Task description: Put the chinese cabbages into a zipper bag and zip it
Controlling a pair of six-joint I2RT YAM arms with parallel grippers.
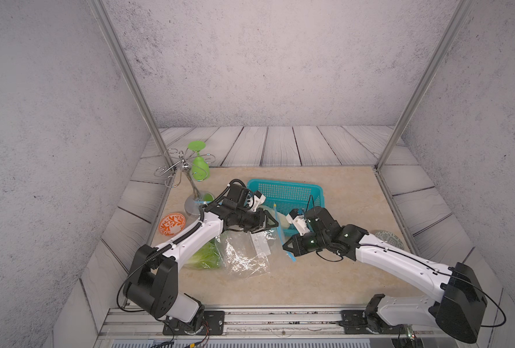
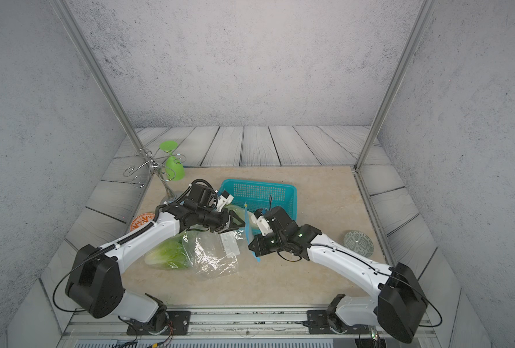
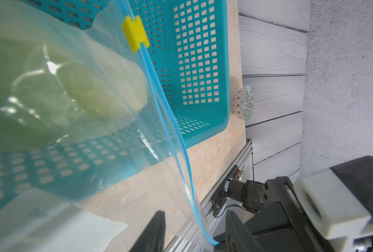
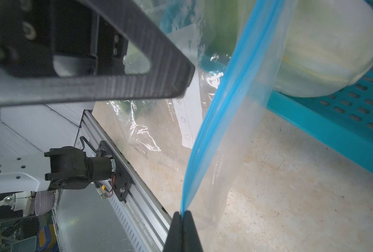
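Note:
A clear zipper bag (image 1: 243, 255) lies with its blue zip strip (image 4: 220, 121) raised and its yellow slider (image 3: 135, 33) near the upper end. My right gripper is shut on the strip's lower end. My left gripper (image 1: 273, 221) stands part open beside the strip, with nothing gripped between its fingers. One pale cabbage rests at the basket, seen through bag film in the left wrist view; whether it is inside the bag I cannot tell. Green cabbage leaves (image 2: 167, 255) lie left of the bag, partly under my left arm.
The teal basket (image 1: 309, 188) stands behind the grippers. A metal rack (image 1: 185, 168), a green cup (image 1: 199, 168) and an orange bowl (image 1: 171, 224) are at left. A patterned bowl (image 2: 358, 242) sits at right. The table's front right is clear.

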